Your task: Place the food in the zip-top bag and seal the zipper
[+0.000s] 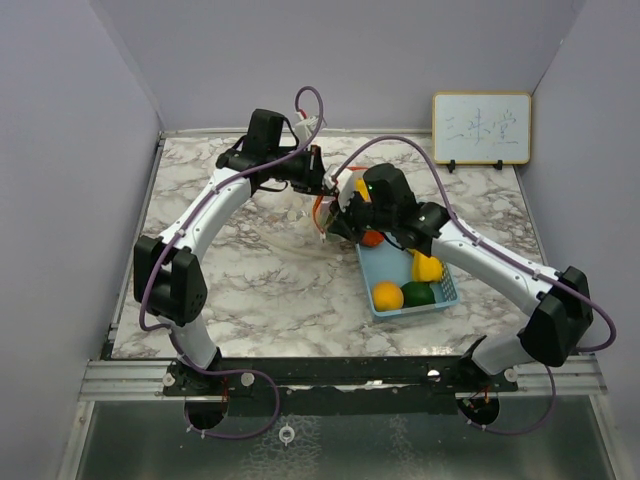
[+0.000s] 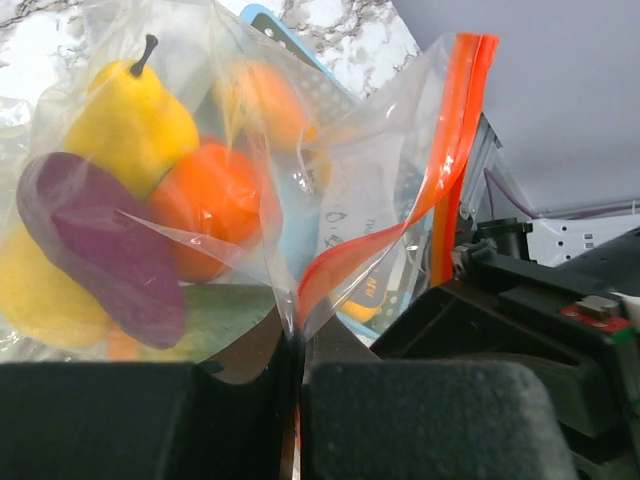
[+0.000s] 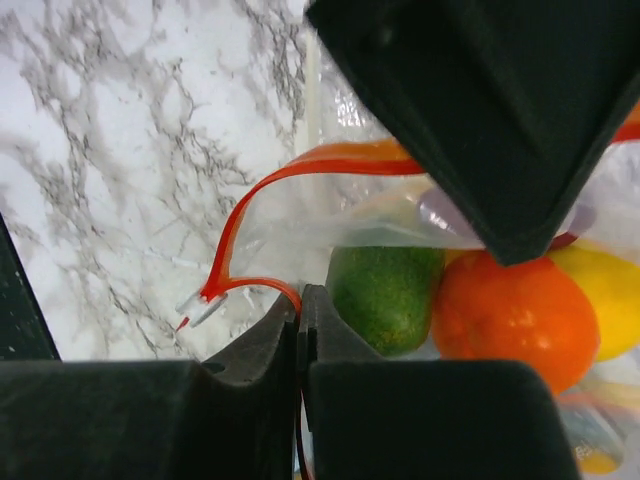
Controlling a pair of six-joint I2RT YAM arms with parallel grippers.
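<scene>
The clear zip top bag (image 2: 230,60) has an orange zipper rim (image 2: 455,130) and stands with its mouth spread. Inside lie a yellow pear (image 2: 130,125), a purple eggplant (image 2: 100,250), an orange-red fruit (image 2: 205,205) and a green piece (image 3: 385,300), seen through the film. My left gripper is shut on the rim, which runs down between its fingers. On another part of the orange rim, my right gripper is shut too, with the strip passing into its fingers. From above, the two grippers are close together and hide much of the mouth.
A blue basket (image 1: 408,312) beside the bag, under the right arm, holds an orange (image 1: 387,295), a dark green piece (image 1: 418,293) and a yellow pepper (image 1: 427,268). A whiteboard (image 1: 482,128) stands at the back right. The marble table is clear at left and front.
</scene>
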